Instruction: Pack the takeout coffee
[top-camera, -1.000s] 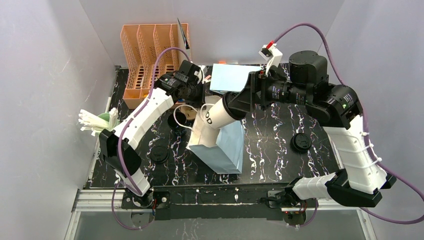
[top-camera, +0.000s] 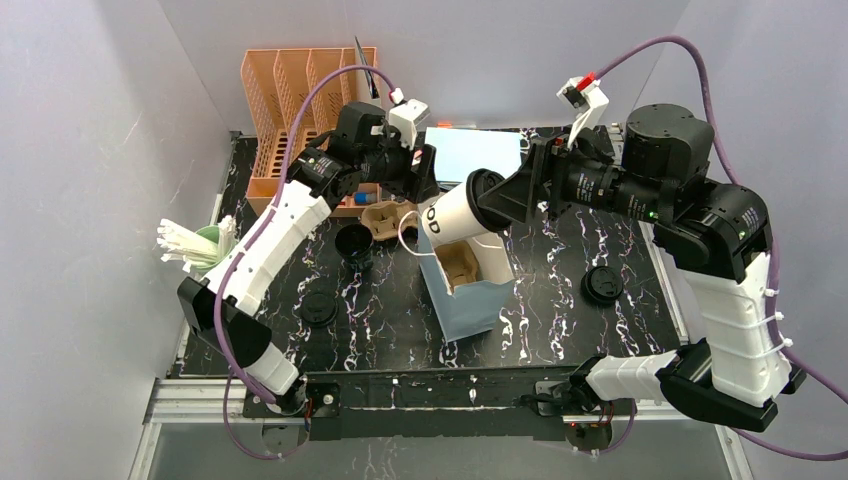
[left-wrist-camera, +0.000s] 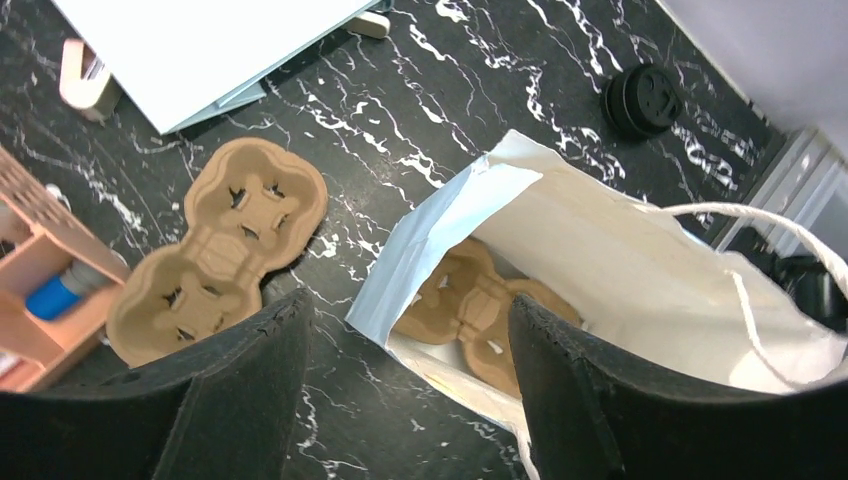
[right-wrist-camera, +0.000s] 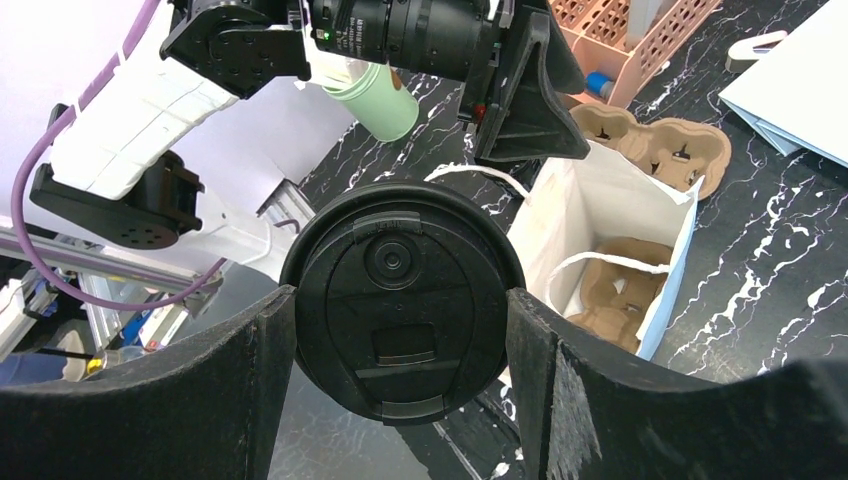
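A light blue paper bag (top-camera: 465, 305) stands open mid-table, a brown cup holder (left-wrist-camera: 450, 300) visible inside. My right gripper is shut on a white coffee cup (top-camera: 450, 215) by its black lid (right-wrist-camera: 400, 300), holding it tilted above the bag. My left gripper is open above the bag's left side, nothing between its fingers. A second brown cup holder (left-wrist-camera: 220, 255) lies behind the bag.
An orange organizer (top-camera: 275, 90) and blue sheets (top-camera: 470, 150) are at the back. A black cup (top-camera: 354, 247), straw holder (right-wrist-camera: 390, 105) and lids (top-camera: 319, 308) stand around the bag.
The bag has straightened from leaning left. My left gripper has moved up and right, and my right gripper has shifted slightly right with the cup.
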